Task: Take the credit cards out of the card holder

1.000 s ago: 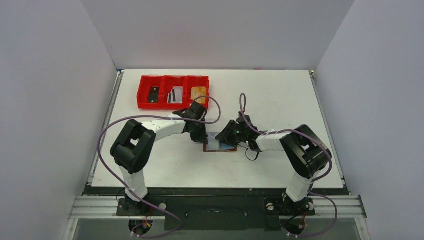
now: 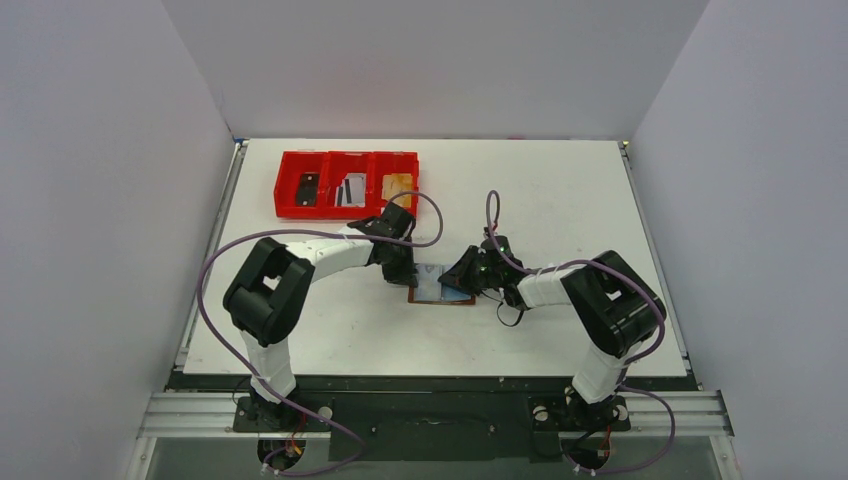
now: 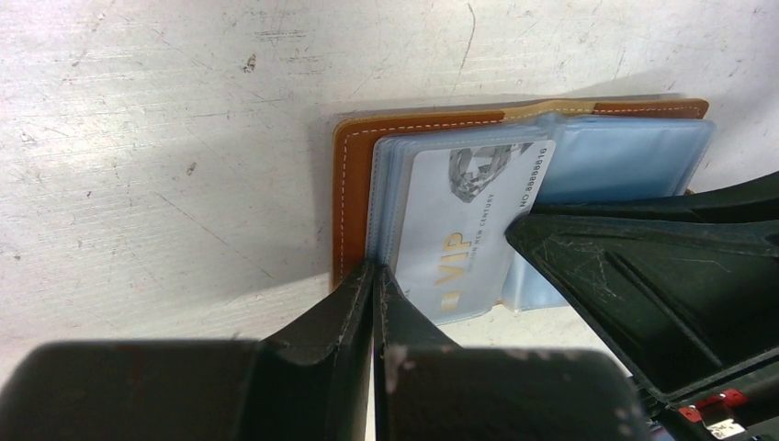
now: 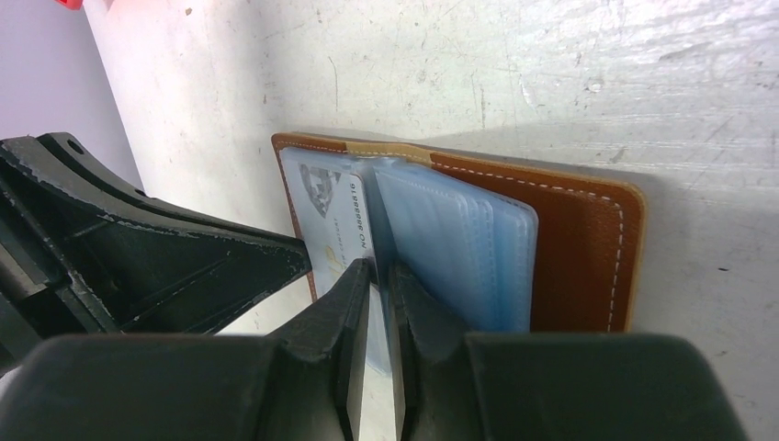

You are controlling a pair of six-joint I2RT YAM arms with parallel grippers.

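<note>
The card holder (image 2: pixel 426 284) lies opened flat on the table, brown leather with clear blue plastic sleeves. In the left wrist view a white VIP card (image 3: pixel 459 225) sits inside a sleeve. My left gripper is shut at the sleeves' outer edge; whether a thin sleeve edge is caught there cannot be made out. On the other side, my right gripper has its fingertips at the card's end near the holder's fold, a narrow gap between them. The card (image 4: pixel 338 216) shows there still within its sleeve.
A red tray (image 2: pixel 347 212) with three compartments stands at the back left, with a dark item (image 2: pixel 307 188), pale cards (image 2: pixel 352 190) and a yellowish item (image 2: pixel 397 186) inside. The table's right rear is bare.
Over the last second my right gripper has shifted slightly to the right at the holder. The left arm and the holder have moved a tiny bit right.
</note>
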